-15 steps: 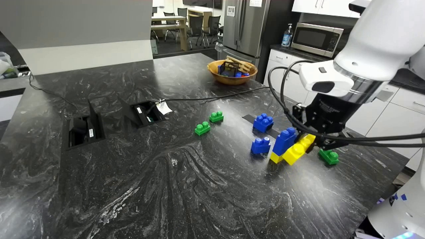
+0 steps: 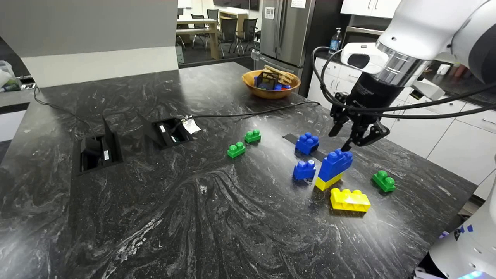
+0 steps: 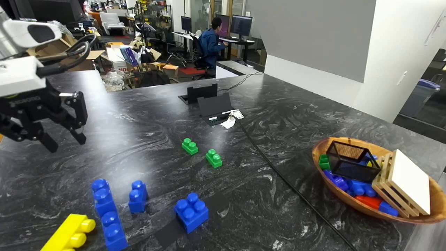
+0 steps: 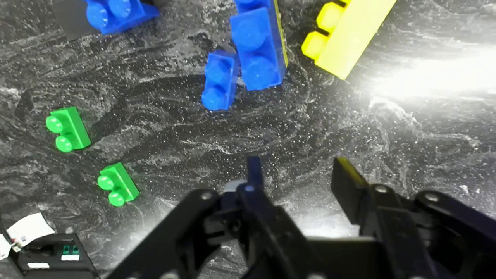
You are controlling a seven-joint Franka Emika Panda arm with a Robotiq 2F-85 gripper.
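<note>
My gripper [image 2: 339, 138] hangs above the table with its fingers apart and nothing between them, as the wrist view [image 4: 297, 174] also shows. A loose yellow brick [image 2: 349, 200] lies on its side on the table, studs facing the blue bricks in the wrist view [image 4: 355, 35]. Beside it stands a stack, a long blue brick [image 2: 335, 162] on top of a yellow one [image 2: 324, 184]. Close to the stack are a small blue brick [image 2: 304, 170] and a blue square brick [image 2: 307, 143].
Two green bricks [image 2: 236, 149] sit farther left; another green brick [image 2: 383, 181] is right of the stack. A wooden bowl [image 3: 320, 155] holds more bricks, a black mesh box and a wooden piece. A black cable [image 3: 284, 180] crosses the table. Wide free surface lies at the left.
My gripper has let go of the yellow brick and risen away from it. That brick, earlier held tilted beside the stack, now lies flat on the table.
</note>
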